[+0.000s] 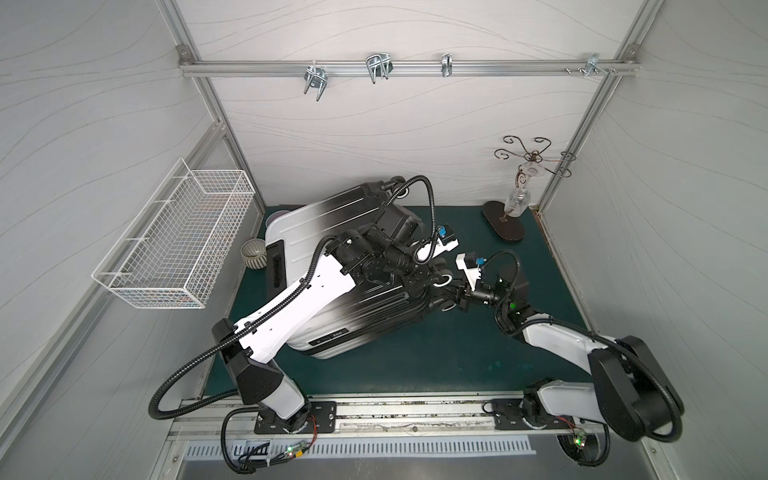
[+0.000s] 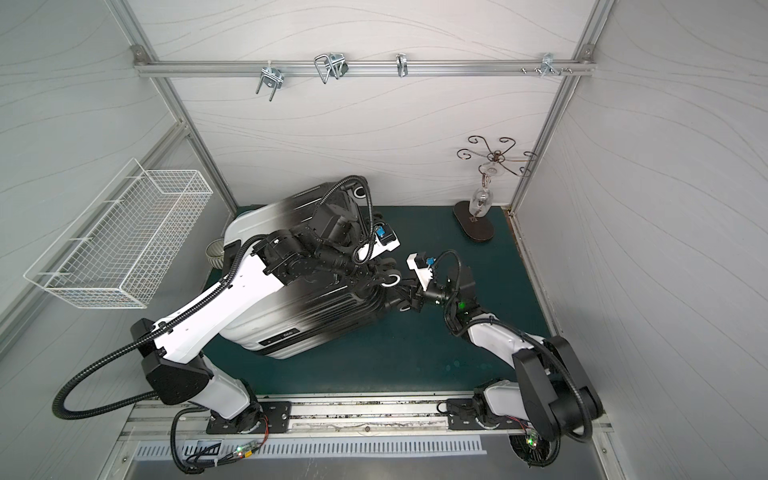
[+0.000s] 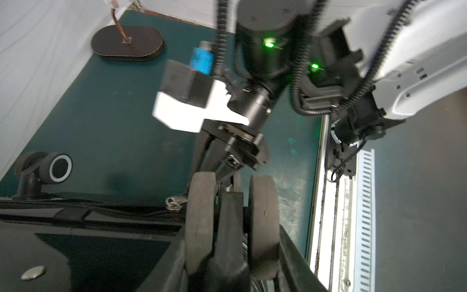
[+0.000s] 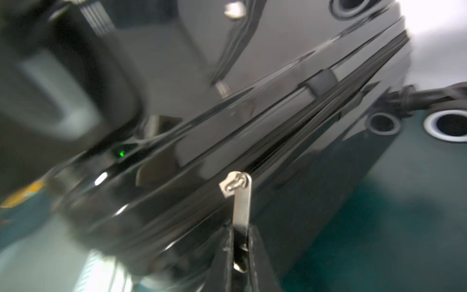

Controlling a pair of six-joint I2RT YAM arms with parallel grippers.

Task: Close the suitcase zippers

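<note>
The grey-black suitcase (image 1: 312, 232) lies on the green table. A silver zipper pull (image 4: 241, 209) stands at its dark seam, with my right gripper shut on its end. The same zipper pull (image 3: 173, 203) shows at the seam in the left wrist view. There, twin suitcase wheels (image 3: 264, 228) appear edge-on between the dark fingers of my left gripper. Whether those fingers press on the wheels is unclear. From above, the left arm covers the suitcase's middle, and both grippers are close together at its right end.
A lamp-like stand with a dark oval base (image 1: 504, 221) is at the back right. A white wire basket (image 1: 184, 232) hangs on the left, with a ribbed bowl (image 1: 253, 253) beside the suitcase. Green table is clear to the front (image 1: 432, 360).
</note>
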